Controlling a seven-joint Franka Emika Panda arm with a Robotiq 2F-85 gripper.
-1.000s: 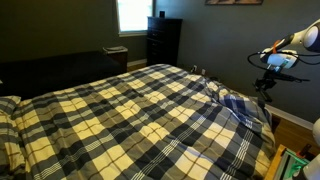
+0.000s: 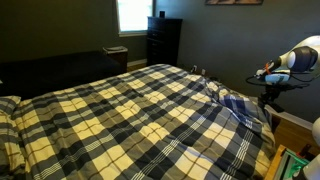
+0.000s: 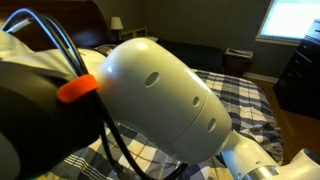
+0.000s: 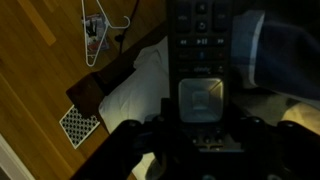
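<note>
A dark remote control with rows of buttons and a square silver pad stands out in the middle of the wrist view. My gripper is shut on its lower end, the dark fingers on either side of it. In exterior view 1 the gripper hangs at the far right, past the bed's edge, small and dark. The remote cannot be made out there. My arm's white links block much of exterior view 2, and the gripper does not show in that view.
A bed with a blue and white plaid cover fills most of the room. Below the gripper, the wrist view shows wooden floor, pale cloth, a white hanger and a white perforated piece.
In exterior view 1 the arm has come down a little, its upper links now sitting lower. The bed looks the same.
</note>
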